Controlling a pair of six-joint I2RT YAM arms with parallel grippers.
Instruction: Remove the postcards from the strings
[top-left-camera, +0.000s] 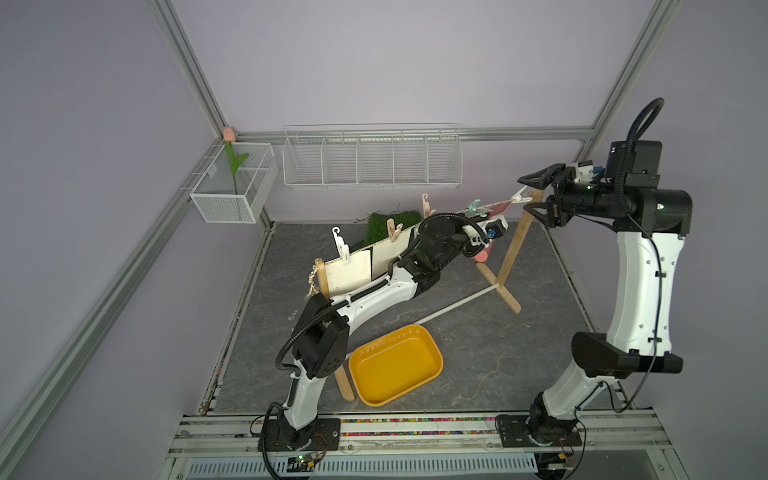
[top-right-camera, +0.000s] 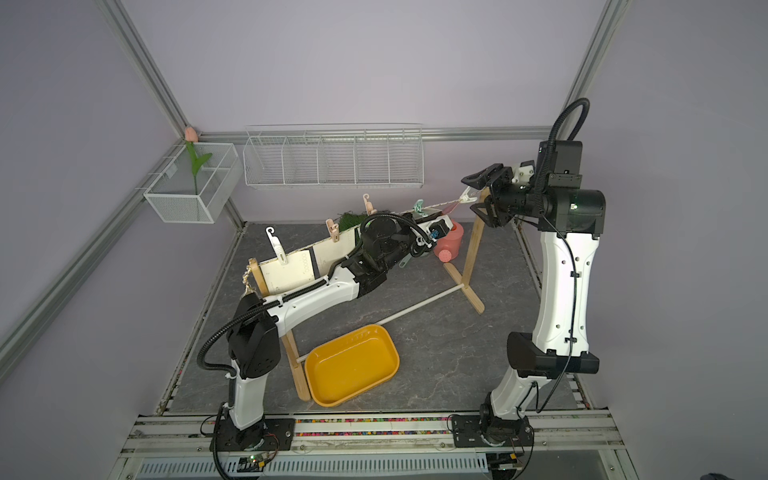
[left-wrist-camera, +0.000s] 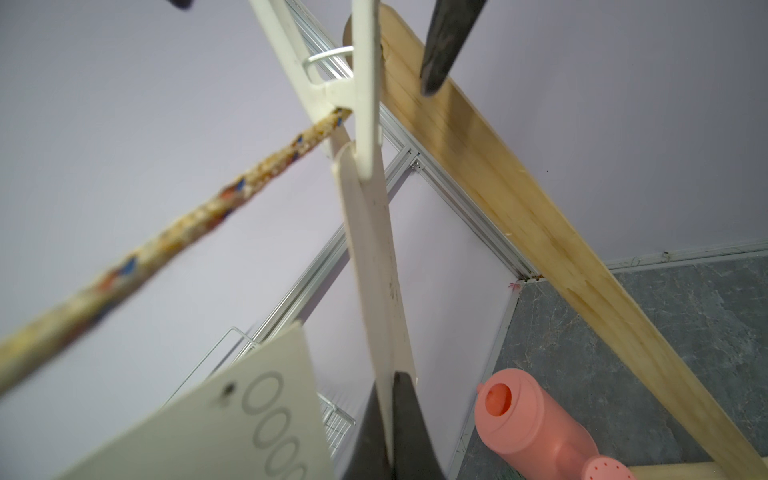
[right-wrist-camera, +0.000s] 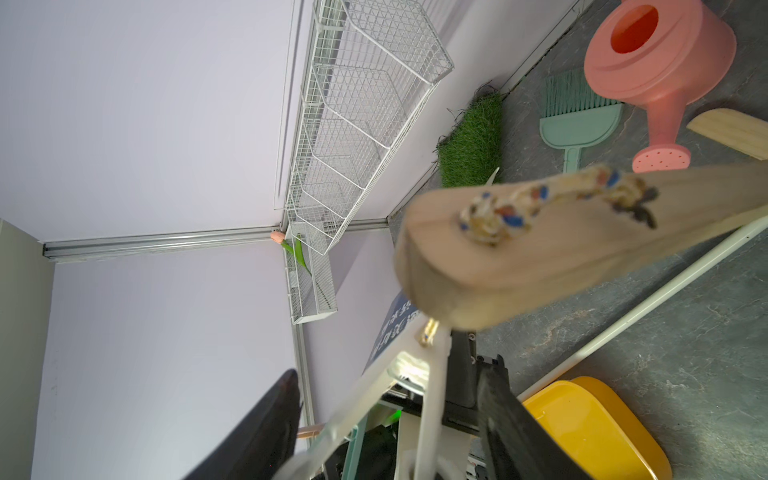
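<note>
A postcard (left-wrist-camera: 372, 256), seen nearly edge-on in the left wrist view, hangs under a white clip (left-wrist-camera: 366, 104) on the patterned string (left-wrist-camera: 232, 196). My left gripper is shut on the card's lower part. On either side of that clip are the fingers of my right gripper, open and apart in the right wrist view. Contact between them and the clip cannot be made out. Another postcard (left-wrist-camera: 232, 424) shows at lower left in the left wrist view. Farther left along the string hang pale postcards (top-left-camera: 349, 273) from clips, partly hidden behind my left arm.
The wooden post (right-wrist-camera: 512, 272) holding the string's end stands close to my right gripper. An empty yellow tray (top-left-camera: 396, 365) lies on the floor in front. A pink watering can (left-wrist-camera: 532, 424) stands behind the frame. The floor at front right is clear.
</note>
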